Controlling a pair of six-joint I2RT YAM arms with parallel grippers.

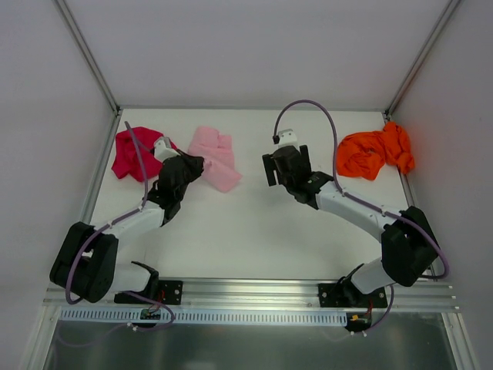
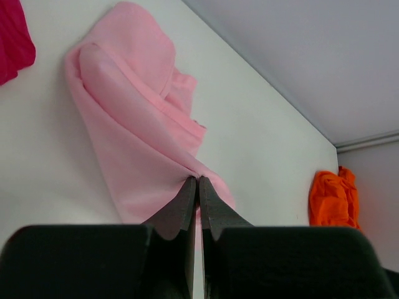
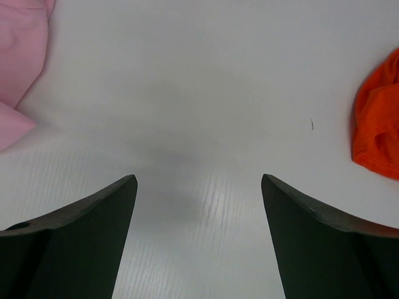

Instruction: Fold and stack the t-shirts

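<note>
A pink shirt [image 1: 219, 166] lies loosely folded on the table left of centre; my left gripper [image 1: 199, 163] is shut on part of it, and in the left wrist view the cloth [image 2: 137, 143] runs to the shut fingertips. My right gripper [image 1: 286, 166] stands open over bare table, with nothing between its fingers; the pink cloth [image 3: 15, 75] is off to its left. A red shirt [image 1: 131, 154] lies crumpled at the back left, and an orange shirt [image 1: 362, 154] at the right.
Walls border the table [image 1: 254, 239] at the back and sides. The centre and front of the table are clear between the two arms.
</note>
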